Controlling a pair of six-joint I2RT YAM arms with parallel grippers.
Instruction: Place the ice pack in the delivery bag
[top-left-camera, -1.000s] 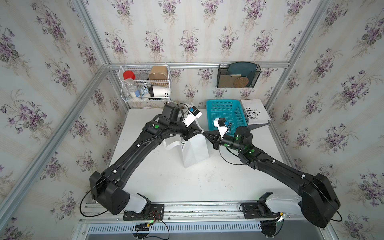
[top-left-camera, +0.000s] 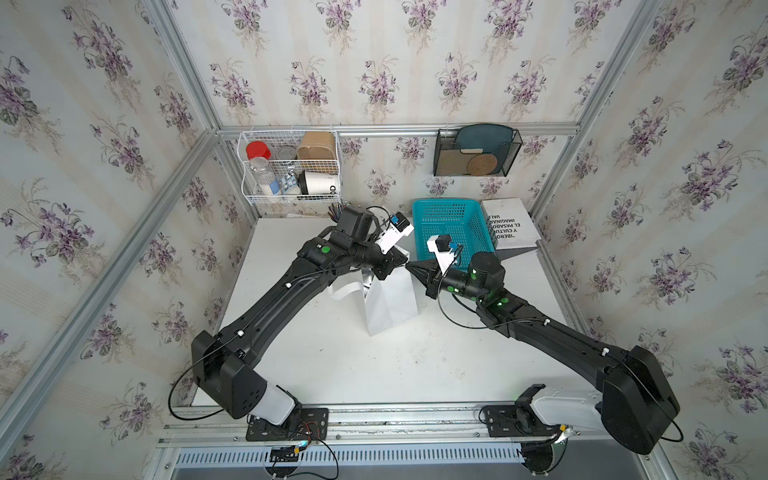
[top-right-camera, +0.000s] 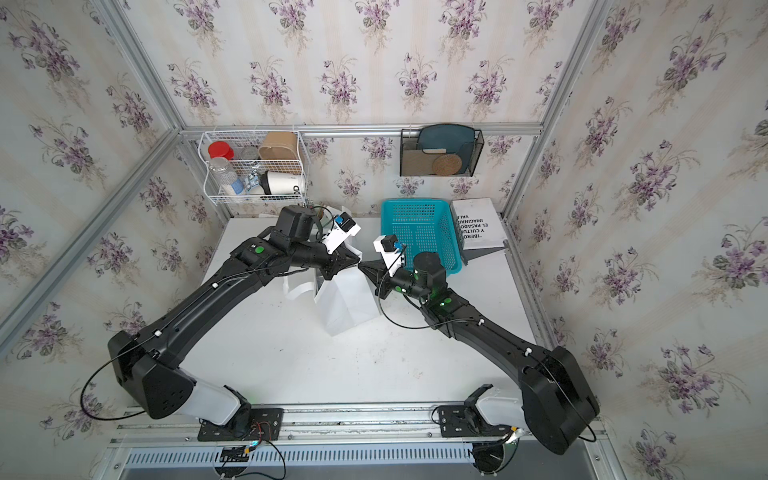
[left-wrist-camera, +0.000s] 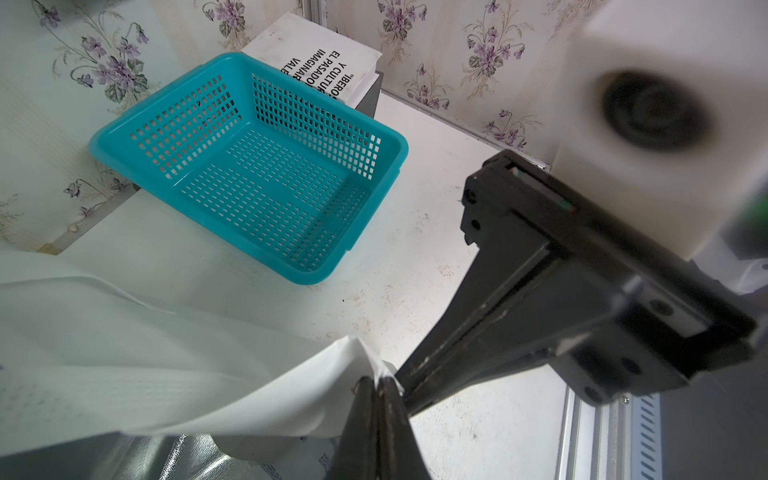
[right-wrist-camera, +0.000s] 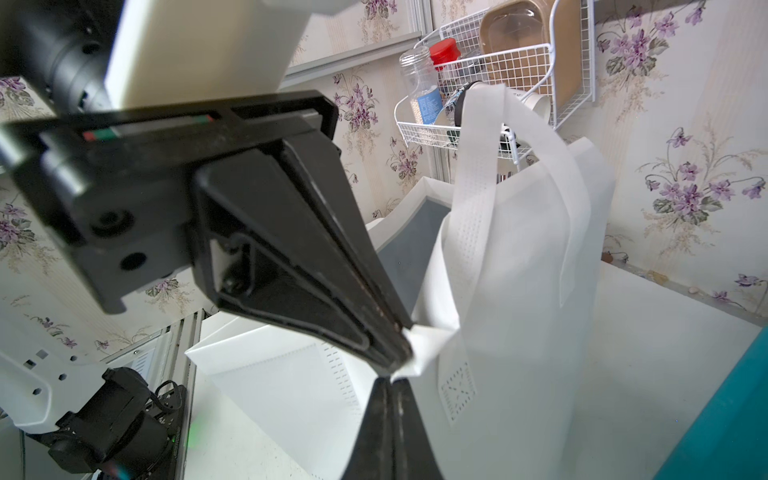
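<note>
The white delivery bag (top-left-camera: 389, 308) stands mid-table, its handle straps (right-wrist-camera: 477, 172) raised and its mouth partly showing a grey lining. My right gripper is shut at the bag's front rim, where the thin white material is drawn to a fold at its tips. My left gripper is shut right beside it, over that same rim, with nothing seen between its fingers. In the left wrist view, silvery lining (left-wrist-camera: 196, 456) shows below the rim, with a pale item (left-wrist-camera: 264, 449) partly visible. I cannot tell whether that is the ice pack; no other view shows one.
An empty teal basket (top-left-camera: 416, 232) stands behind and right of the bag, next to a white printed box (top-left-camera: 512, 225). A white wire rack (top-left-camera: 289, 196) with containers and a dark wire holder (top-left-camera: 477, 164) hang at the back. The table's front is clear.
My left gripper has shifted right and slightly back along the bag's rim, toward the right gripper. The right arm and the bag look nearly still.
</note>
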